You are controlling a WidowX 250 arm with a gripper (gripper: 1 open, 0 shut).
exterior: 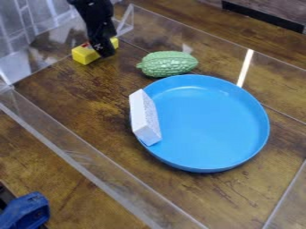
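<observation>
My black gripper [99,40] reaches in from the top left, its fingers open around a yellow block [84,54] at the back left of the wooden table. To its right lies a green bitter melon [167,63]. A blue plate [209,125] fills the centre right, with a white block [145,116] leaning on its left side.
A clear plastic edge [24,107] runs along the left. A blue object [24,213] sits at the bottom left corner. The front of the wooden table is mostly bare.
</observation>
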